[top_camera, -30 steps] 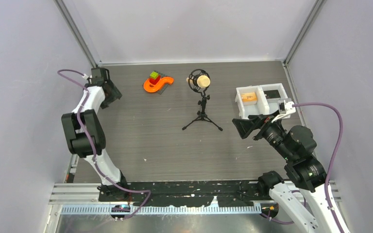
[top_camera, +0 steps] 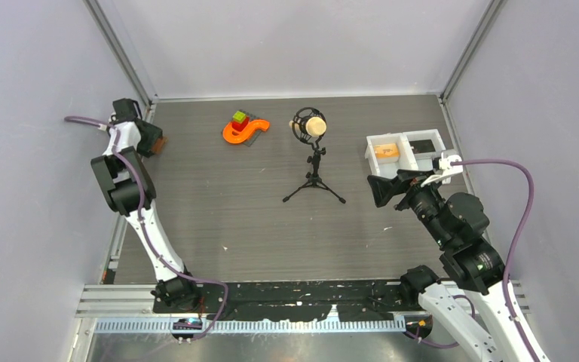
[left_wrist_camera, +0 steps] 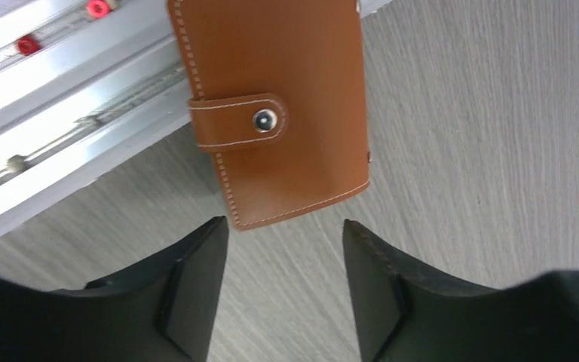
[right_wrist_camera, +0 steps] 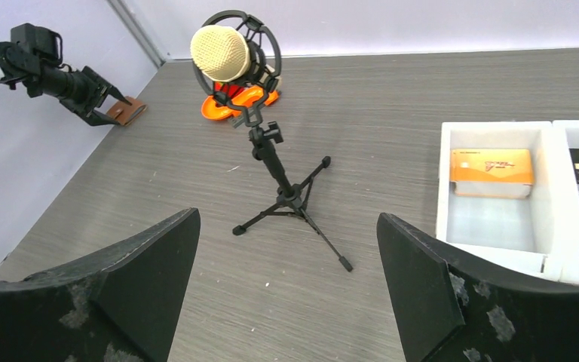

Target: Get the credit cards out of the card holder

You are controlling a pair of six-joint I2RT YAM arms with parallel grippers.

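Observation:
In the left wrist view a brown leather card holder (left_wrist_camera: 301, 151) with a snap strap lies at the metal edge of the table. My left gripper hangs just short of its lower edge, fingers apart with nothing between them. From above, the holder (top_camera: 159, 145) is partly hidden by that gripper at the table's far left. My right gripper stands open and empty over the right side of the table. No cards are visible in the holder.
A black stand (top_camera: 313, 178) with a microphone is mid-table, an orange toy (top_camera: 237, 136) behind it to the left. A white two-part box (right_wrist_camera: 490, 222) holding card stacks is at the right. The left-middle table is clear.
My left gripper has moved left to the table edge beside the card holder, uncovering more of it. The right arm has shifted slightly.

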